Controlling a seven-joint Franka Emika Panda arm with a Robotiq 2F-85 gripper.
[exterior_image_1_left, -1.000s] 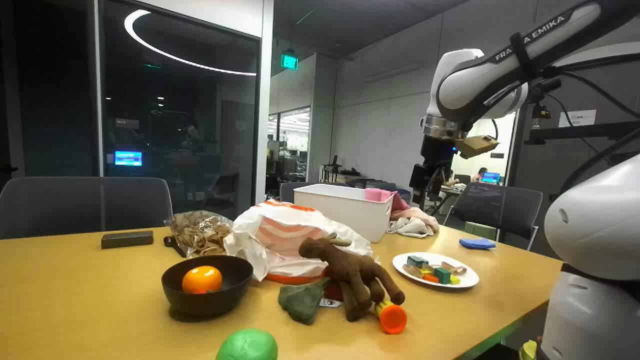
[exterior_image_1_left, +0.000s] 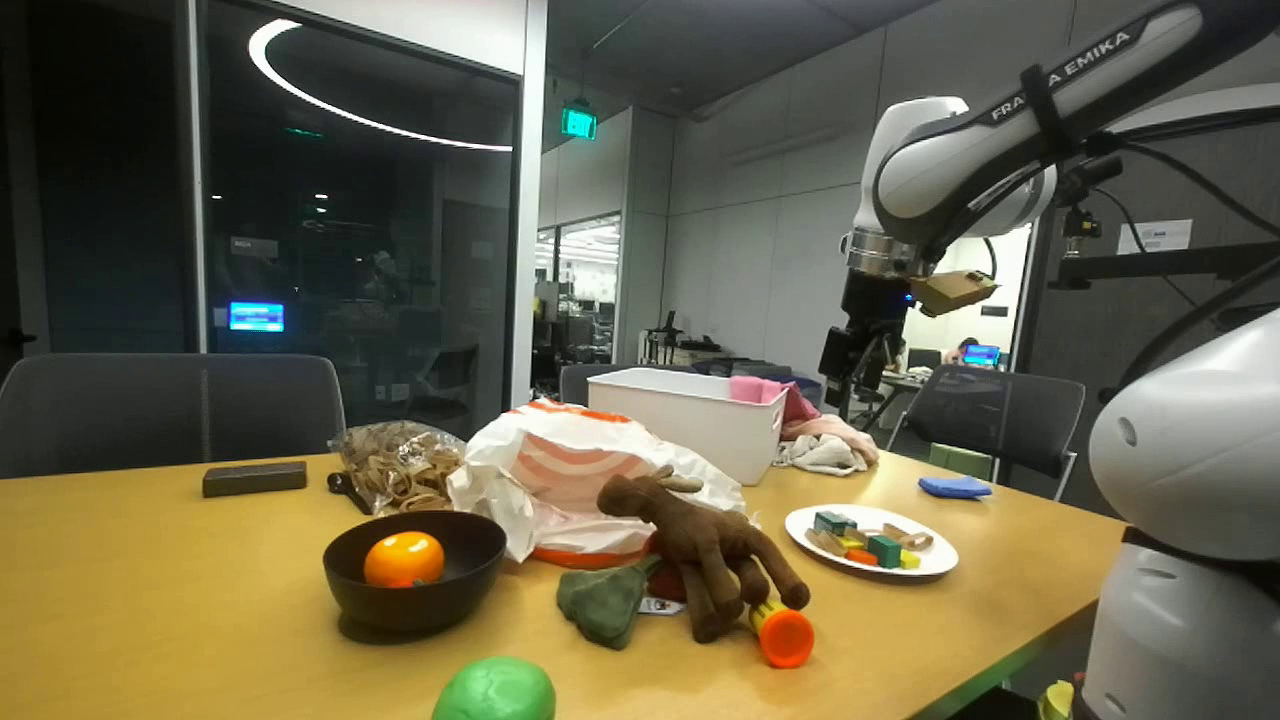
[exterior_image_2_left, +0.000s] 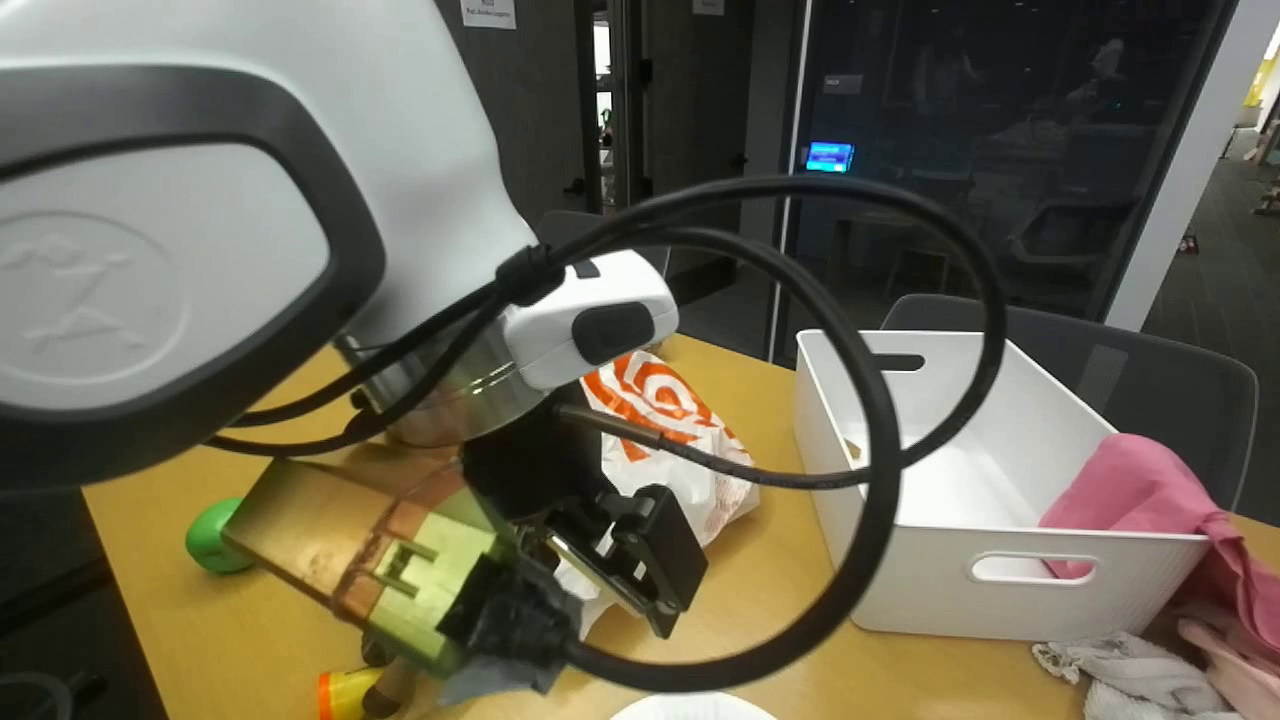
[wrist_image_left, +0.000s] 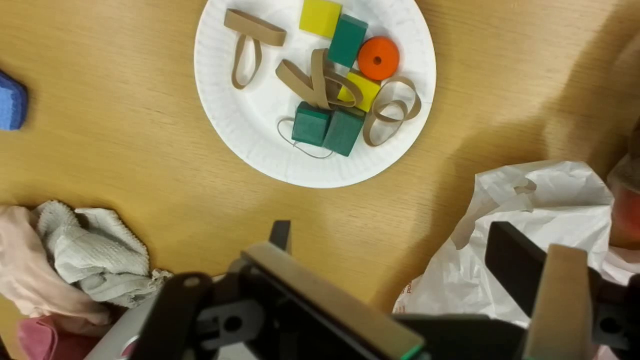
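Observation:
High above the table my gripper (exterior_image_1_left: 853, 382) stands open, its fingers spread wide with nothing between them in the wrist view. Below it and off to one side is a white paper plate (wrist_image_left: 258, 141). On the plate lie green blocks (wrist_image_left: 348, 41), yellow blocks (wrist_image_left: 320, 17), an orange disc (wrist_image_left: 378, 58) with a small hole, and several tan rubber bands (wrist_image_left: 255, 27). One yellow block is partly covered by bands. A white bin (exterior_image_2_left: 1008, 588) has a pink cloth (exterior_image_2_left: 1122, 486) hanging over its rim.
A white plastic bag (exterior_image_1_left: 576, 480), a brown stuffed animal (exterior_image_1_left: 702, 540) and a yellow tube with an orange end (exterior_image_1_left: 786, 636) crowd the middle. A dark bowl (exterior_image_1_left: 414, 606) holds an orange fruit (exterior_image_1_left: 404, 559). Crumpled cloths (wrist_image_left: 102, 255) lie by the bin. The left tabletop is mostly clear.

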